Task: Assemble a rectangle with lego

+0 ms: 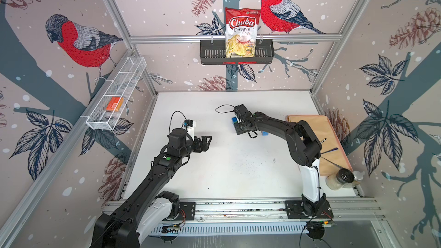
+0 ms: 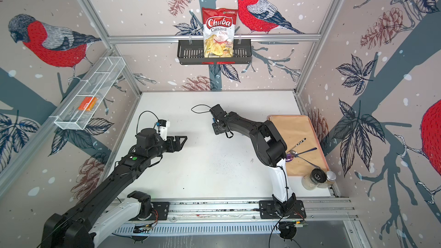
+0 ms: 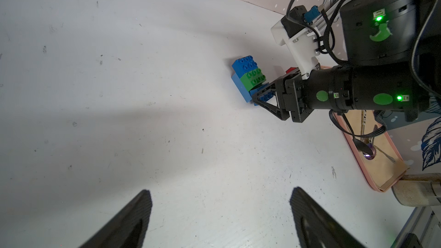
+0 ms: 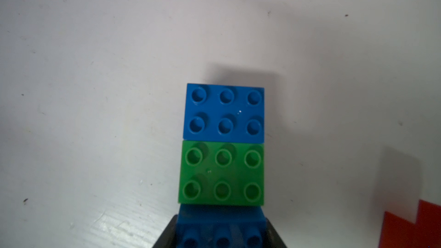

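A row of lego bricks lies mid-table: a blue brick, a green brick and a nearer blue brick, the first two resting over a blue layer in the left wrist view. My right gripper has its fingers either side of the nearer blue brick; whether they grip it is unclear. Red bricks lie to the right, partly out of view. My left gripper hangs open and empty over the table's left half.
A tray with utensils and jars line the right edge. A chips bag sits in a shelf on the back wall, a wire basket on the left. The table's front and left are clear.
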